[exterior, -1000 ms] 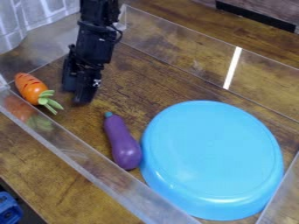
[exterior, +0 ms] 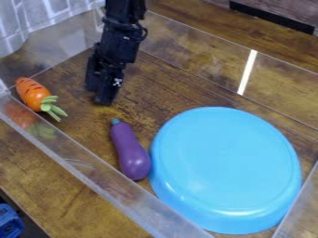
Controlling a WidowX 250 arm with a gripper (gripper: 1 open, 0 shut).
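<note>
The dark robot gripper hangs low over the wooden surface at the upper left. Whether it is open or shut, or holds anything, is too dark to tell. An orange toy carrot with a green top lies to its left. A purple toy eggplant lies below it, toward the near side. A large blue round disc, like an upturned plate or lid, fills the lower right.
Clear plastic walls border the wooden surface on the left and near sides. Bare wood lies to the right of the gripper, above the blue disc. A blue object sits outside at the bottom left corner.
The gripper has shifted slightly to the right over the last second. The carrot, eggplant and blue disc are unchanged.
</note>
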